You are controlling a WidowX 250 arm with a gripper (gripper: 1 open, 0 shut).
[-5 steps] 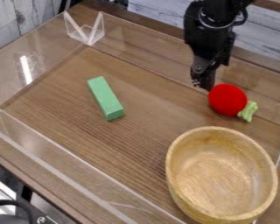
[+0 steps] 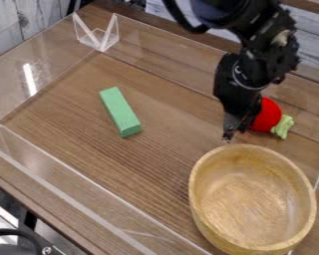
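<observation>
My black gripper (image 2: pixel 239 120) is low over the table at the right, beside a red round object (image 2: pixel 266 118) with a green end, partly covering its left side. The fingertips look close together; whether anything is between them is hard to see. A green block (image 2: pixel 121 113) lies at the left middle.
A large tan bowl (image 2: pixel 250 197) stands just in front of the gripper at the lower right. A clear angular holder (image 2: pixel 96 30) is at the back left. The wooden table (image 2: pixel 109 179) has free room at the middle and left.
My gripper has come down and toward the front, from behind the red object to beside it. The bowl and green block have not moved.
</observation>
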